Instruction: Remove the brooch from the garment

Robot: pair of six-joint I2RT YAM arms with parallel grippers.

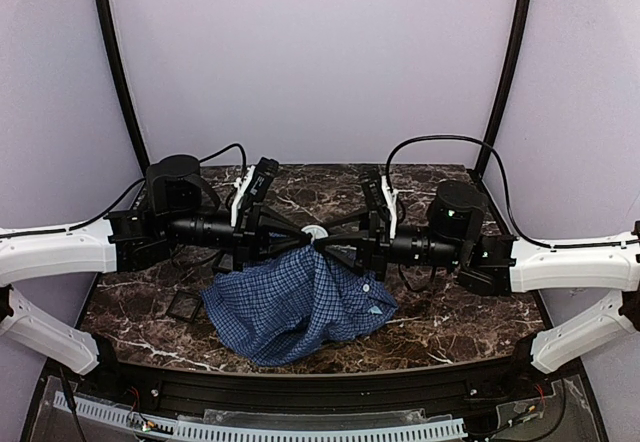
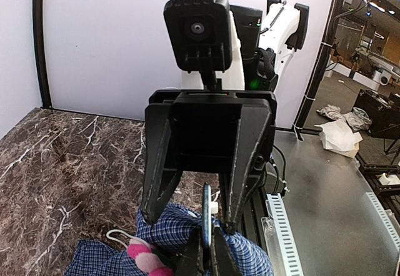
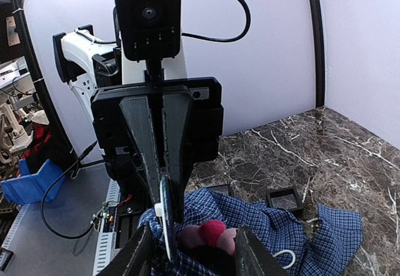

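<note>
A blue checked garment (image 1: 280, 307) lies bunched on the marble table, its top raised between my grippers. The round white brooch (image 1: 316, 231) is there, seen edge-on as a thin disc with a white back in the left wrist view (image 2: 206, 220). My left gripper (image 1: 300, 237) is shut at the brooch and raised cloth. My right gripper (image 1: 332, 245) stands part open around the brooch, its fingers either side of the disc in the left wrist view. A pink-and-white soft item (image 2: 147, 260) shows among the cloth.
A small black square frame (image 1: 184, 305) lies left of the garment. The back of the marble table (image 1: 300, 187) is clear. Walls enclose the back and sides.
</note>
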